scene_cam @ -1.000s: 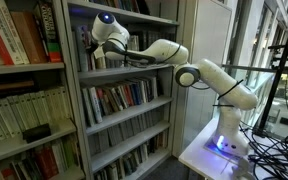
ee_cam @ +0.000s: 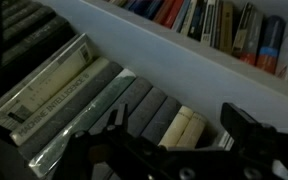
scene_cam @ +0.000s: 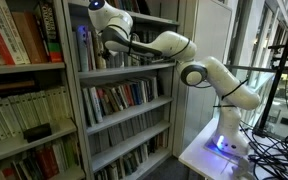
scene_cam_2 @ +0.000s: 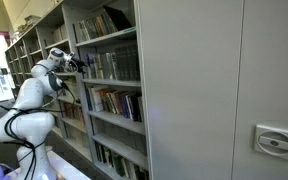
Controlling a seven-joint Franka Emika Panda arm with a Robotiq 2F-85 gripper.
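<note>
In the wrist view my gripper is open, its dark fingers spread in front of a row of books, with nothing visibly held between them. The row, tilted in this view, has a pale book (ee_cam: pixel 46 82), a grey book lettered "Intelligence" (ee_cam: pixel 69 100), a dark book with a silvery lower spine (ee_cam: pixel 82 125), more grey spines and narrow cream books (ee_cam: pixel 181 128). The gripper's body covers the row's lower part. In exterior view 1 the arm (scene_cam: pixel 154 42) reaches across to the bookcase's upper shelves, where the fingers are hard to make out.
A pale shelf board (ee_cam: pixel 174 48) crosses the wrist view, with colourful books (ee_cam: pixel 269 45) beyond it. In exterior view 1, an upright panel (scene_cam: pixel 74 90) divides the bookcases, and lower shelves (scene_cam: pixel 129 115) hold more books. Loose cables (scene_cam: pixel 269 155) lie around the arm's base.
Over the last second the arm's wrist has risen along the bookcase in exterior view 1. The books on the shelves look unchanged.
</note>
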